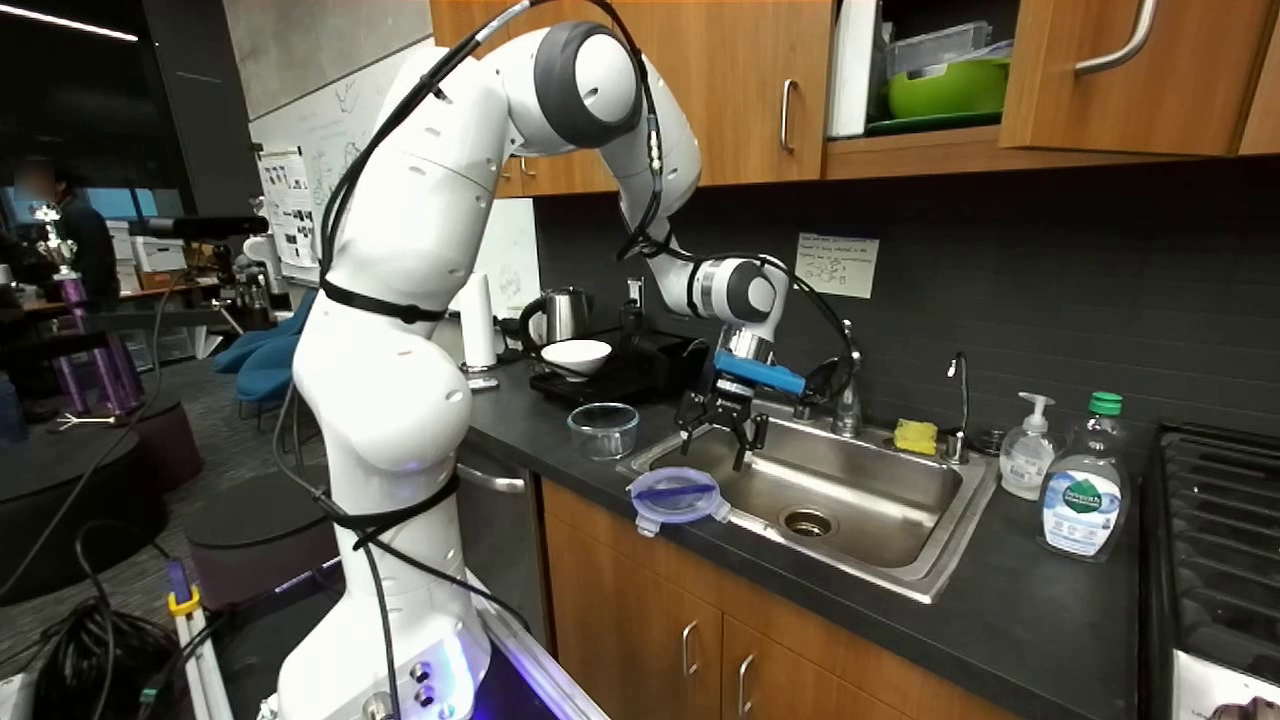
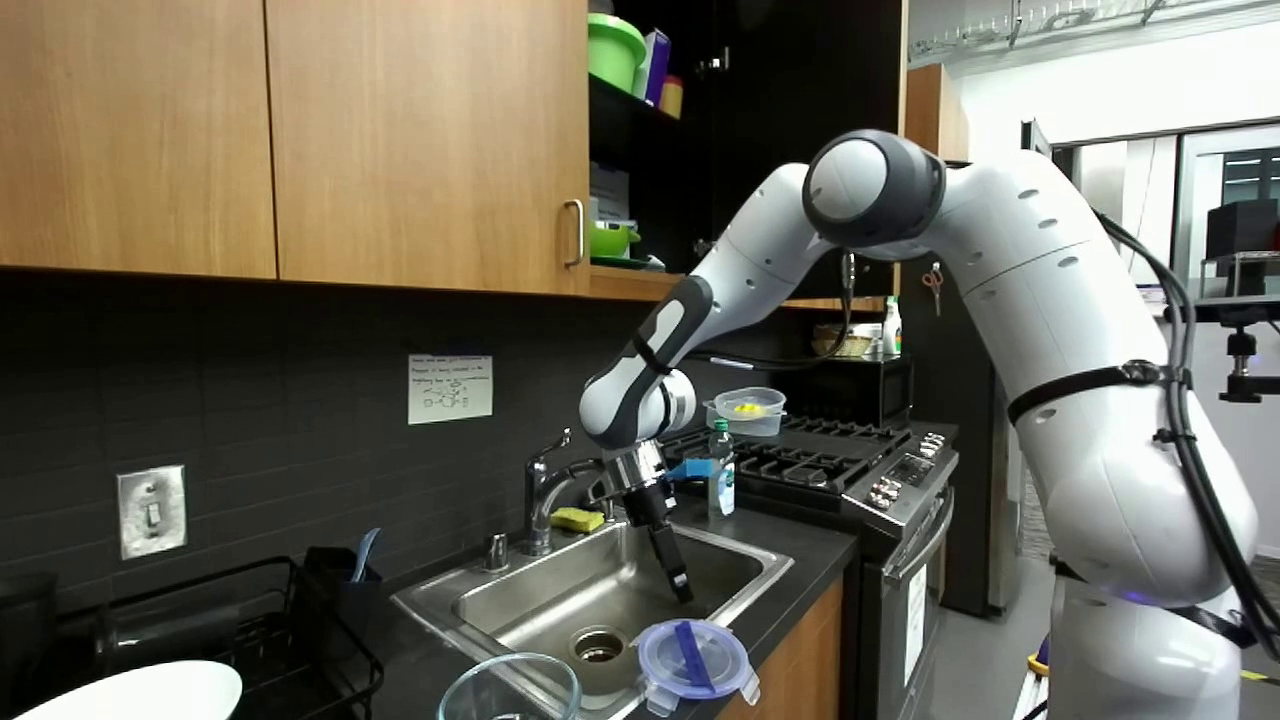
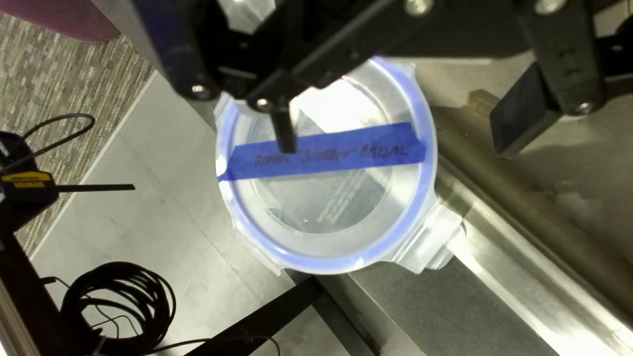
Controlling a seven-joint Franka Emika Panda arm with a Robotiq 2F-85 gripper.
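A clear round lid [image 1: 678, 494] with a blue rim and a strip of blue tape lies at the counter's front edge, beside the sink. My gripper [image 1: 715, 454] hangs open over the sink's near-left part, tilted, with nothing between its fingers. In the wrist view the lid [image 3: 326, 207] fills the middle, its tape bearing handwriting. One finger [image 3: 286, 133] overlaps the lid in that view, while the other pad [image 3: 525, 112] appears off to its right. A clear glass bowl [image 1: 603, 430] stands on the counter left of the lid and looks empty.
The steel sink [image 1: 948, 510] is empty, with a faucet [image 1: 847, 402] and yellow sponge [image 1: 915, 436] behind it. Soap bottles [image 1: 1082, 486] stand to its right. A dish rack [image 2: 300, 636] and white bowl [image 1: 576, 355] are at the left. An upper cabinet door [image 1: 1152, 72] hangs open.
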